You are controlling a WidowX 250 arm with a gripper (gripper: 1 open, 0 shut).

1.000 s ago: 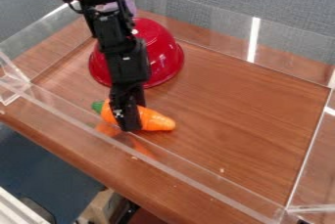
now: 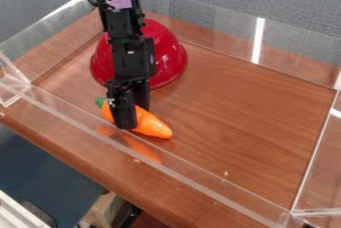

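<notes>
My black gripper (image 2: 127, 111) points down at an orange toy carrot (image 2: 152, 125) with a green top, lying on the wooden floor near the front clear wall. The fingertips are at the carrot's middle, partly covering it; whether they are closed on it is hard to see. Behind the gripper sits a red bowl (image 2: 162, 55), upside down or on its side, partly hidden by my arm.
Clear walls (image 2: 258, 43) surround the wooden surface (image 2: 246, 122). The right and centre of the surface are free. A dark floor lies below the front left edge.
The arm's upper part has shifted slightly right and looks more upright. The carrot's right end has dropped slightly toward the front, tilting it a little more.
</notes>
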